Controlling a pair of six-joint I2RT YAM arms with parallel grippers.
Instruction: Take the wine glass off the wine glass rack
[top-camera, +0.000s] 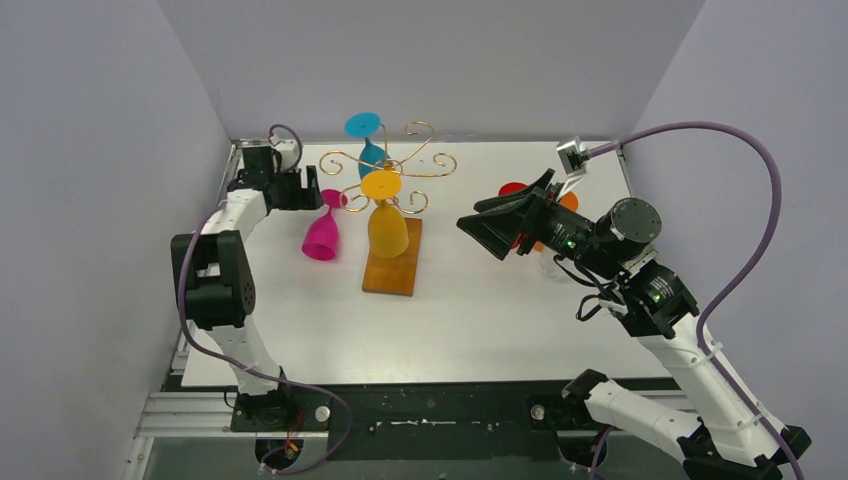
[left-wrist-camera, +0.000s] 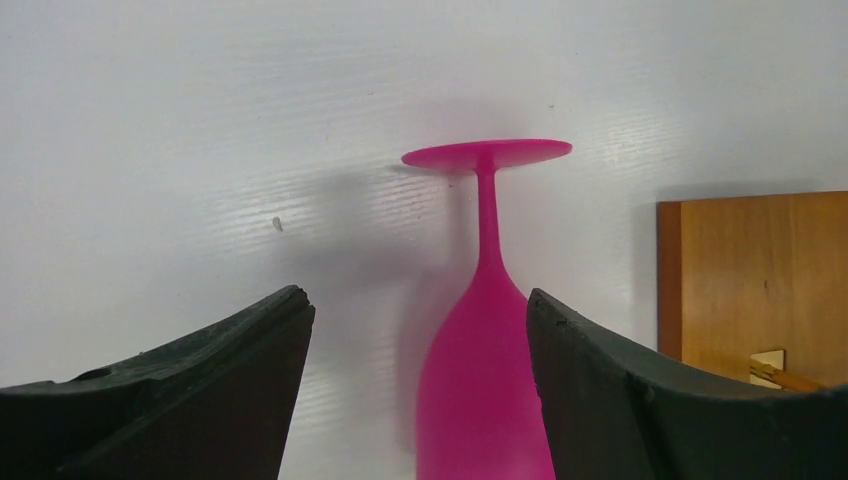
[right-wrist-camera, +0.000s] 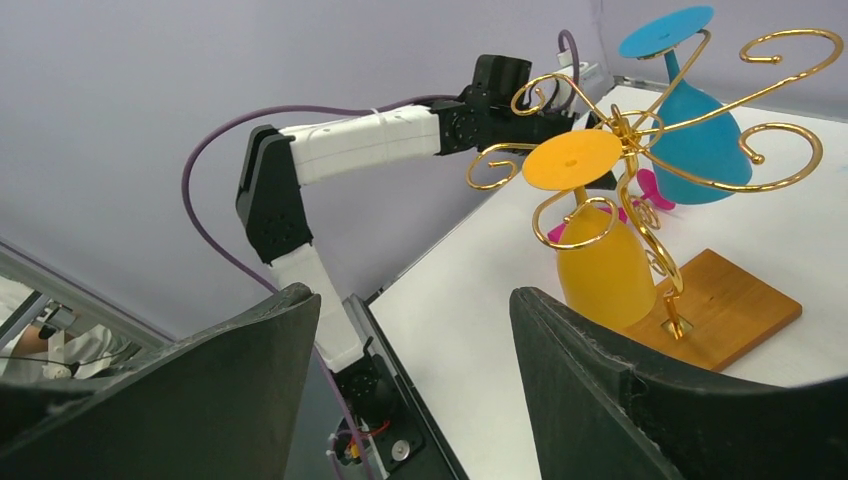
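A gold wine glass rack (top-camera: 390, 165) on a wooden base (top-camera: 390, 275) carries an upside-down yellow glass (top-camera: 388, 232) at the front and a blue glass (top-camera: 370, 152) at the back. A magenta glass (top-camera: 321, 238) lies on the table at the rack's left. My open left gripper (top-camera: 308, 188) is over it; in the left wrist view its fingers stand either side of the magenta bowl, near its top. My right gripper (top-camera: 490, 220) hangs open at the rack's right; the yellow glass shows ahead of it in the right wrist view.
Red (top-camera: 512, 188) and orange (top-camera: 569, 201) objects, probably glasses, and a clear one are partly hidden behind the right arm. The white table (top-camera: 470, 330) is bare at the front; walls enclose the left, back and right.
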